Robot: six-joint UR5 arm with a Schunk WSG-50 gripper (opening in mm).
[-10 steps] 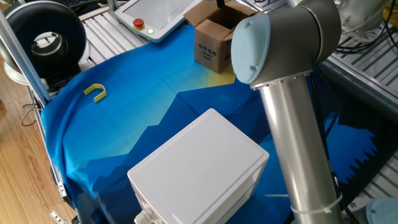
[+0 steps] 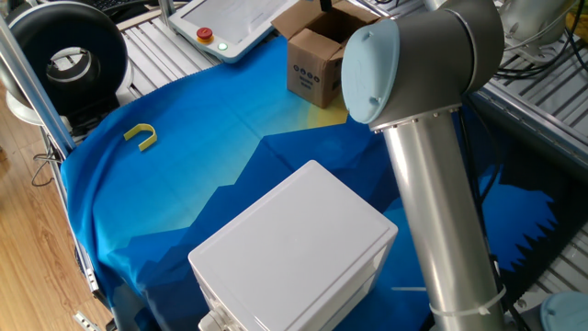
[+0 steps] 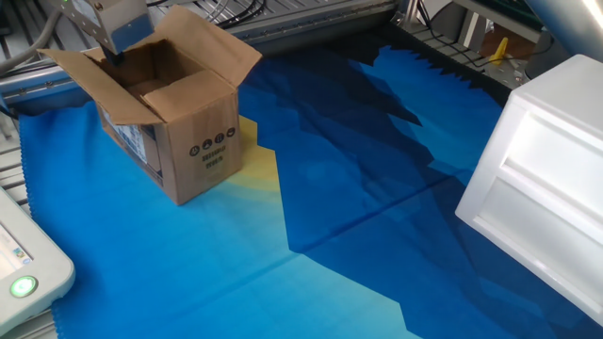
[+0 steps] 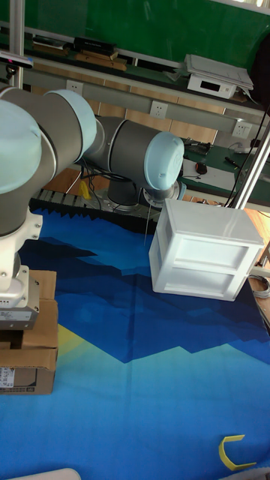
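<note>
My gripper (image 3: 115, 58) hangs over the open cardboard box (image 3: 206, 151), its dark tip at the mouth of the box in exterior view 2. Only that small tip shows, so whether the fingers are apart and whether anything is between them cannot be made out. A yellow curved strip (image 2: 141, 137), bent like a hook, lies on the blue cloth (image 2: 197, 119), well away from the gripper. Across the cloth stands a white drawer cabinet (image 4: 206, 248), its drawers looking closed in exterior view 3. The inside of the box is mostly hidden.
A tablet-like control panel (image 2: 230, 23) with a red button lies at the table's edge near the box. The arm (image 2: 432, 193) covers part of exterior view 1. Cloth between box and cabinet is clear.
</note>
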